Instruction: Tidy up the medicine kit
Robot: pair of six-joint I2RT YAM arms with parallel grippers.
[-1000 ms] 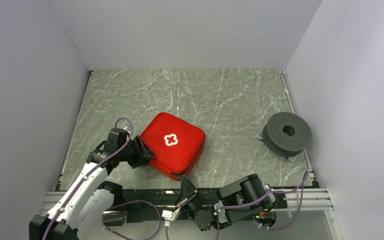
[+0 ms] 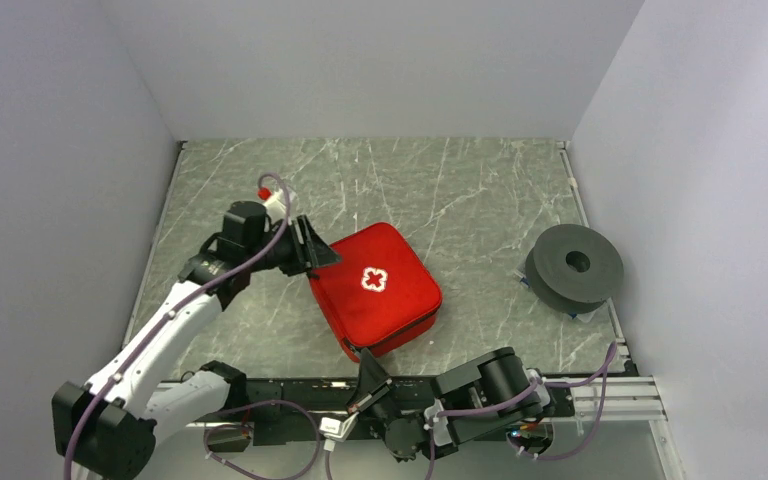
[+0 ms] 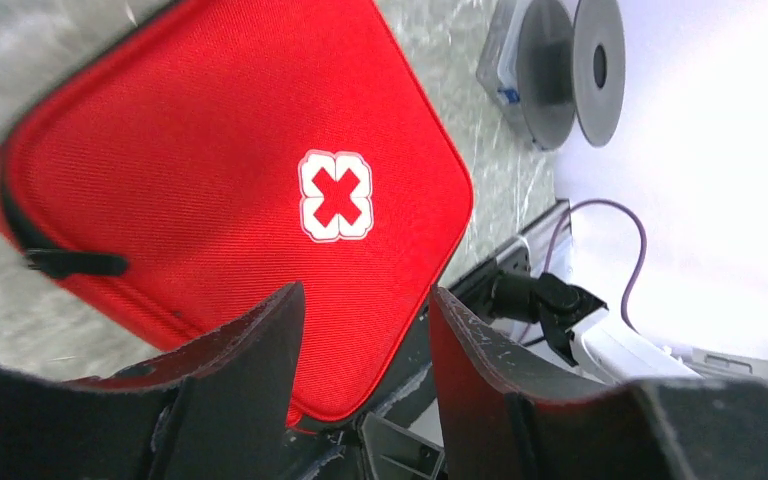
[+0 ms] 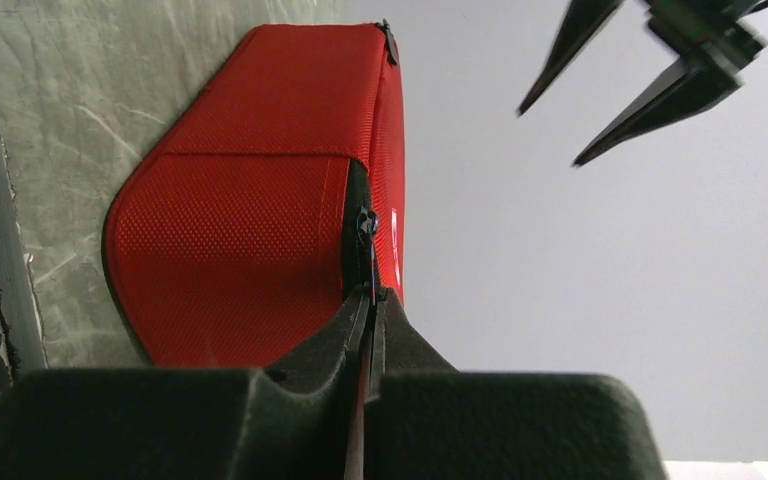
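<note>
A closed red medicine kit (image 2: pixel 385 300) with a white cross emblem lies on the grey marbled table. At its near corner is my right gripper (image 2: pixel 361 352), shut. In the right wrist view a thin strip runs from the black zipper slider (image 4: pixel 368 225) into the right fingertips (image 4: pixel 396 318), so the zipper pull sits between them. My left gripper (image 2: pixel 332 260) hovers over the kit's far left corner; its fingers stand apart in the left wrist view, with nothing held. A black tab (image 3: pixel 75 263) sticks out along the kit's zipped edge there.
A dark grey spool (image 2: pixel 572 270) rests on a clear box at the table's right side. The back and left of the table (image 2: pixel 410 185) are bare. Walls close in on the left, right and back.
The kit has turned clockwise and shifted right about its near corner. My left gripper has moved away from the near edge. The right arm stays put.
</note>
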